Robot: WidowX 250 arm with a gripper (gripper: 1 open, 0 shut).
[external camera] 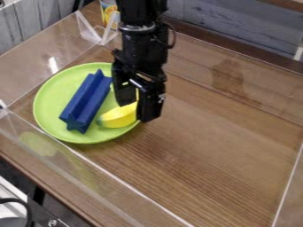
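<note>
My gripper (137,96) is a black arm hanging from the top centre, its fingers open over the right side of a green plate (48,99). A yellow object (119,117), which looks like a banana, lies on the plate just under the gripper, partly hidden by it. A blue block (83,103) lies on the plate to its left.
A can (109,14) stands at the back, behind the arm. The wooden table (213,151) is clear to the right and in front. A black cable (14,213) lies at the bottom left.
</note>
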